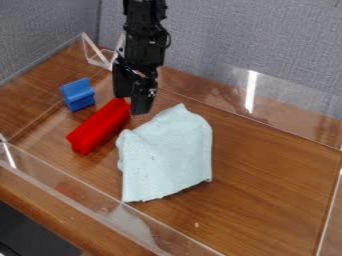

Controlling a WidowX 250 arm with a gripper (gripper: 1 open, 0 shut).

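My black gripper [135, 95] hangs above the wooden floor of the box at the back centre, its fingers pointing down just above and beside the upper end of a long red block [99, 126], which lies diagonally on the left. A blue block [78, 94] sits to the left of the gripper. A pale, light-blue cloth [166, 158] lies spread in the middle, in front of and to the right of the gripper. The fingers are dark and small, and the gap between them is hard to make out.
Clear side walls [261, 45] surround the wooden floor. The right part of the floor [267, 190] is bare, as is the strip along the front.
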